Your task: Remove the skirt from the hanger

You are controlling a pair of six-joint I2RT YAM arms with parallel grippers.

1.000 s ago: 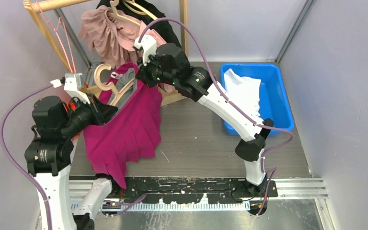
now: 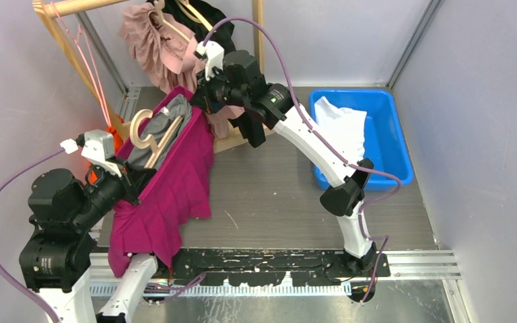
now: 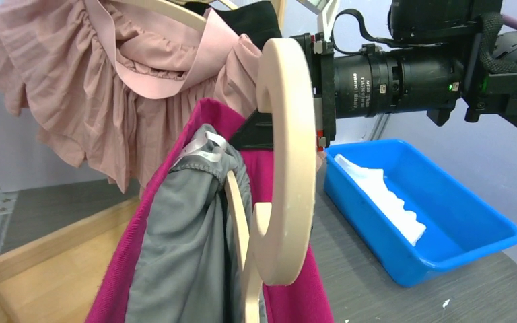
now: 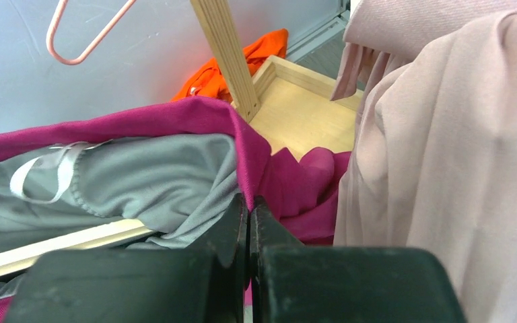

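Note:
The magenta skirt [image 2: 164, 217], with a grey lining, hangs open around a pale wooden hanger [image 2: 166, 141]. The hanger's hook [image 3: 292, 168] rises out of the waist, close to the left wrist camera. At the hanger's near arm, my left gripper [image 2: 145, 183] is shut on the wood; its fingertips are hidden, and whether cloth is caught too cannot be told. On the far side of the waist my right gripper is shut on the magenta waistband [image 4: 242, 151]. One hanger arm [image 4: 74, 243] still lies inside the lining.
Pink ruffled clothing [image 2: 158, 44] and a black garment [image 2: 209, 20] hang on the wooden rack [image 2: 74, 7], right behind my right gripper. A blue bin [image 2: 394, 145] holding white cloth stands at the right. The central floor is bare.
My left gripper has moved toward the front and slightly left, carrying the hanger along. The skirt's near part has shifted left and toward the front with it. My right gripper has moved back and down a little.

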